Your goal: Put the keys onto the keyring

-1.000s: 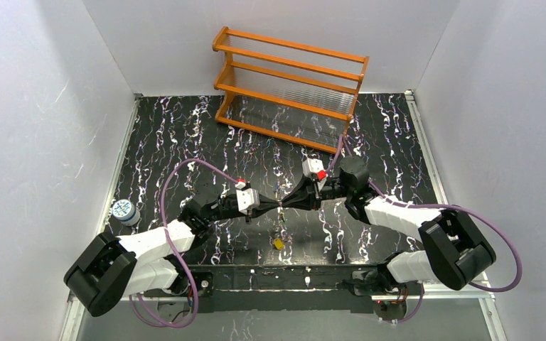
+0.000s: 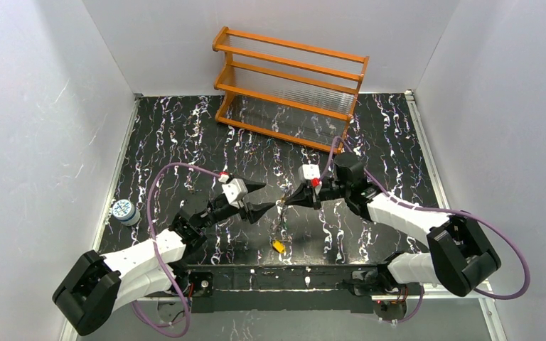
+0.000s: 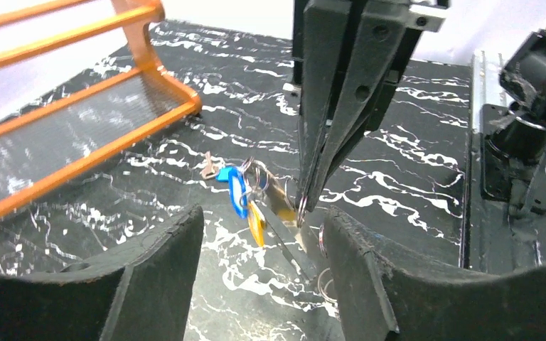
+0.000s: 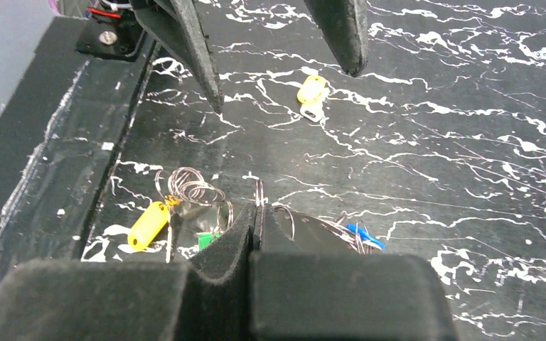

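Note:
Thin wire rings (image 4: pixel 195 185) show at the tip of my right gripper (image 2: pixel 286 204), which is shut on the keyring. Below that tip, in the left wrist view, metal keys and tags hang or lie close together, among them a blue tag (image 3: pixel 238 192) and a yellow tag (image 3: pixel 256 224). The right wrist view shows a yellow tag (image 4: pixel 148 226), a bit of green tag (image 4: pixel 207 241) and a blue tag (image 4: pixel 365 236) around the shut fingers. My left gripper (image 2: pixel 269 195) stands open just left of the right one, nothing between its fingers. How the keys sit on the rings is unclear.
Another yellow tag (image 4: pixel 311 92) lies on the black marbled table. Near the wooden rack (image 3: pixel 185 103) lies a small key with a light-blue tag (image 3: pixel 223 174). A round white-lidded container (image 2: pixel 124 210) stands at the far left.
The left gripper's fingers, together at the right gripper's tip one second ago, have spread apart. The left arm has since drawn back to the left. My right gripper has stayed nearly in place.

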